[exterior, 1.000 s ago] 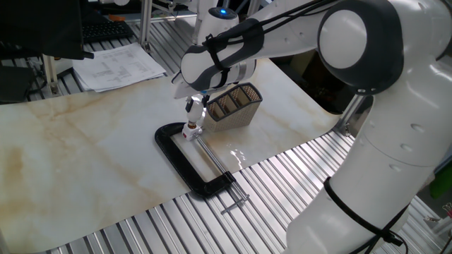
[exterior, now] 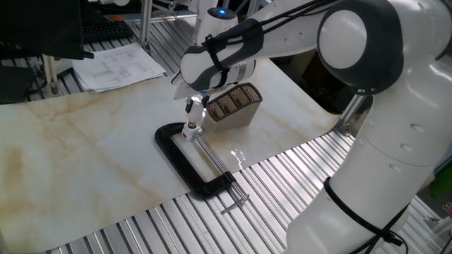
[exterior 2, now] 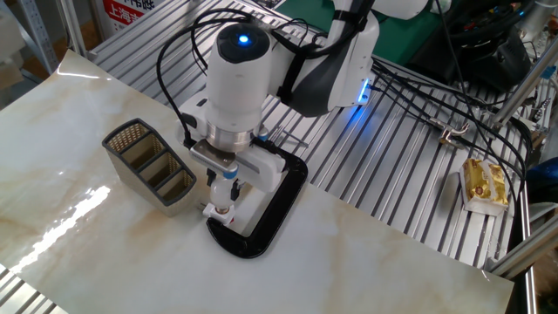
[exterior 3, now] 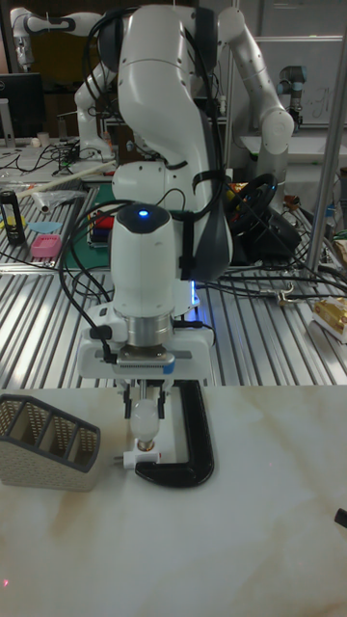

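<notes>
A white light bulb point(exterior 3: 146, 422) stands upright, base down, in a small white socket point(exterior 3: 143, 459). The socket sits at one end of a black C-shaped clamp point(exterior: 179, 162), which lies across the edge of the marbled board. Straight above, my gripper point(exterior 2: 223, 184) points down and is shut on the bulb, with dark fingers point(exterior 3: 128, 403) close against both sides of the glass. The bulb's metal base shows just above the socket. In exterior view 1 the hand hides much of the bulb.
A beige perforated holder with three compartments point(exterior 2: 153, 170) stands close beside the socket. Papers point(exterior: 118, 67) lie at the far left in exterior view 1. A gold-topped box point(exterior 2: 484, 185) rests on the slatted metal table. Much of the marbled board point(exterior 3: 236, 545) is clear.
</notes>
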